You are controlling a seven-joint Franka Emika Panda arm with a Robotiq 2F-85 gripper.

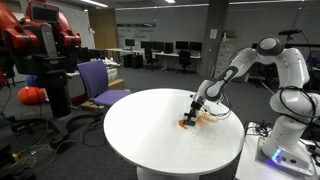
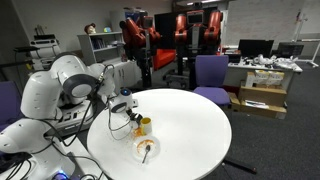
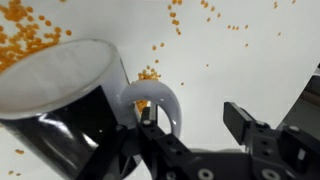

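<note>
A cup with a light handle fills the left of the wrist view; its side looks dark there. In exterior view 2 a yellow cup stands on the table beside my gripper. Seen from the wrist, the gripper is part open. One of its fingers is at the handle, and whether it passes through the loop is hard to tell. The opposite finger stands apart on the right, with a clear gap between. Small orange pieces lie scattered around the cup.
A white plate with a dark utensil-like thing on it sits in front of the cup. Much of the round white table is bare. A purple chair stands beyond its edge.
</note>
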